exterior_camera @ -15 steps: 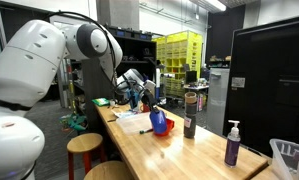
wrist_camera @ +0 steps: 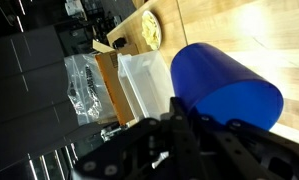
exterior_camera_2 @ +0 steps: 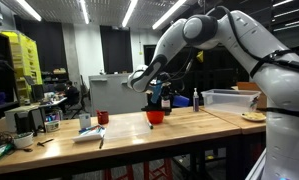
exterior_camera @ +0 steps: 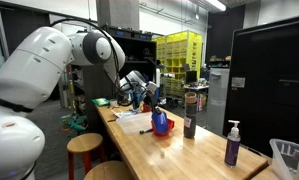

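Note:
A blue cup [exterior_camera: 160, 123] hangs at the red bowl [exterior_camera: 170, 128], overlapping it in exterior view 1. My gripper is shut on the cup's rim, and the cup [wrist_camera: 221, 82] fills much of the wrist view, its open mouth turned toward the camera. In exterior view 2 the cup [exterior_camera_2: 154, 101] appears tilted just over the red bowl [exterior_camera_2: 155, 117]. Whether cup and bowl touch, and what is inside the bowl, cannot be made out.
A dark canister [exterior_camera: 190, 126] stands close to the right of the bowl. Farther right are a purple pump bottle [exterior_camera: 233, 145] and a clear plastic bin [exterior_camera: 291, 158]. Several small items lie on the far end of the table. The near wooden tabletop [exterior_camera: 174, 160] is clear.
The blue cup has shifted slightly down and to the right against the red bowl, and its tilt looks a little different. My gripper still holds it; the bowl has not visibly moved.

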